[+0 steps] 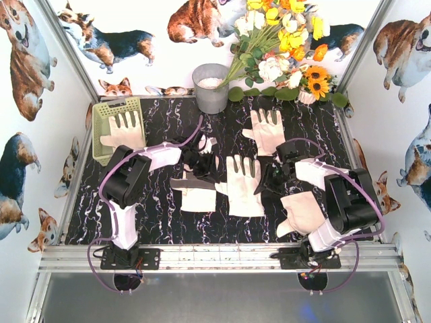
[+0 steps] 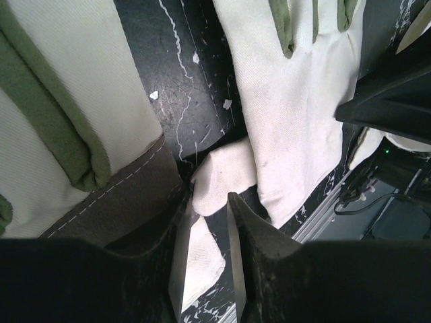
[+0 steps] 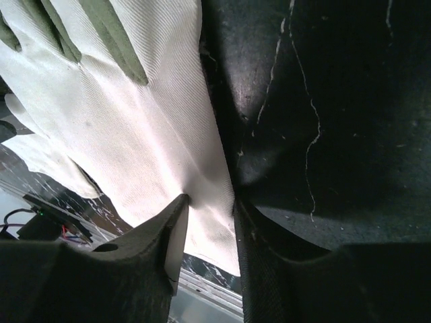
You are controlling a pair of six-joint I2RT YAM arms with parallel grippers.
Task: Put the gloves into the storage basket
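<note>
A white glove with green-striped fingers (image 1: 244,192) lies mid-table. At its thumb (image 2: 225,176), my left gripper stands partly open, a fingertip on either side of the thumb. My right gripper is partly open too, its fingers straddling the glove's right edge (image 3: 202,151). Under the left arm lies another glove (image 1: 199,200) with a dark grey band, partly hidden by that gripper. The green storage basket (image 1: 100,153) stands at the far left with a glove (image 1: 126,131) in it. More gloves lie at the back (image 1: 268,134) and front right (image 1: 303,212).
A grey bucket (image 1: 212,101) stands at the back wall beside a large bunch of flowers (image 1: 286,47). Dark marbled table (image 1: 155,215) is bare at the front left. The right arm (image 1: 347,195) reaches over the front-right glove.
</note>
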